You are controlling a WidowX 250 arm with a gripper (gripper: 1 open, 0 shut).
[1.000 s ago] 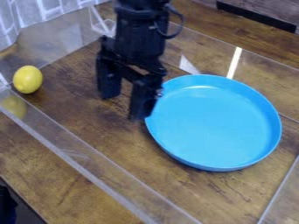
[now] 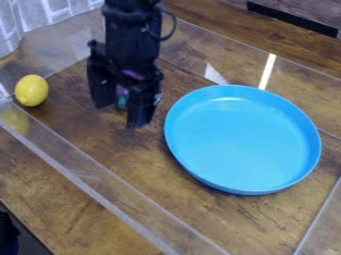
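The black gripper point(image 2: 124, 92) hangs over the wooden table at upper middle, its fingers spread open, blurred by motion. A small greenish-purple object point(image 2: 123, 101) is partly hidden between and behind the fingers; whether they touch it I cannot tell.
A blue round tray point(image 2: 242, 139) fills the right of the table. A yellow lemon-like object point(image 2: 31, 90) lies at the left. Clear plastic edges run along the lower left and right sides. The front middle of the table point(image 2: 134, 199) is bare.
The gripper has moved left, away from the blue tray, over the last second. A small object now shows among its fingers. The tray and yellow object are unmoved.
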